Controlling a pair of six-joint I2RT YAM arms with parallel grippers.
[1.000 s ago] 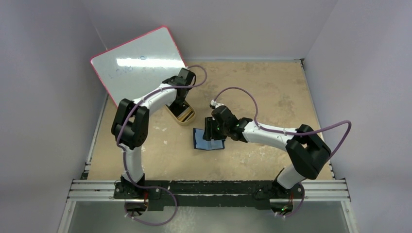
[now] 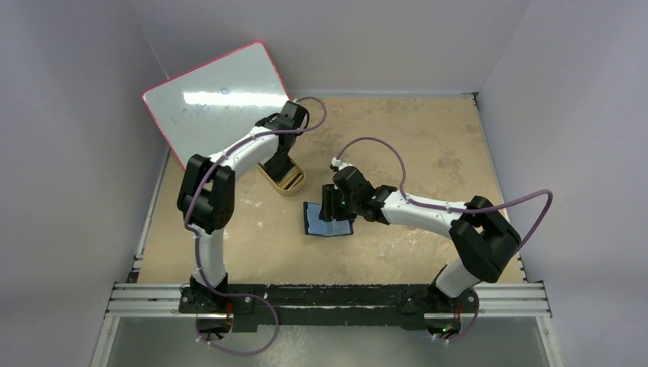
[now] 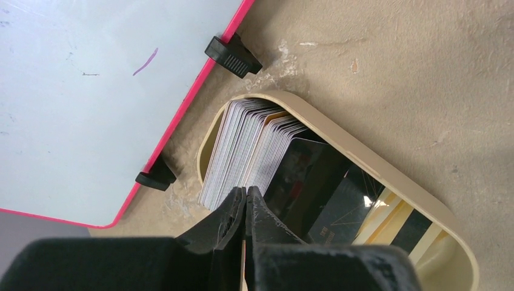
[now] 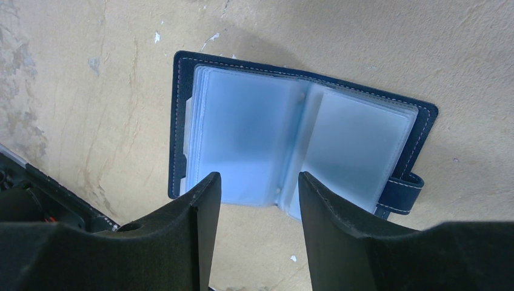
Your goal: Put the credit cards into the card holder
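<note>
Inside a beige oval container (image 3: 363,160) stands a row of cards (image 3: 245,154), packed edge-up at its far end, with dark cards (image 3: 339,206) leaning toward the near end. Over this container my left gripper is shut, its fingertips together and no card showing between them. The card holder (image 4: 306,77), navy with pale translucent sleeves, lies spread open on the table; no cards show in its sleeves. Above it my right gripper stands open, with a wide empty gap between its fingers.
A whiteboard (image 2: 218,95) with a pink rim leans at the back left, its black clips (image 3: 233,56) close beside the container. The table (image 2: 428,153) is bare at the right and along the front.
The left gripper has shifted slightly toward the back of the table, and the container has moved a touch left. The right arm and the card holder have stayed in place.
</note>
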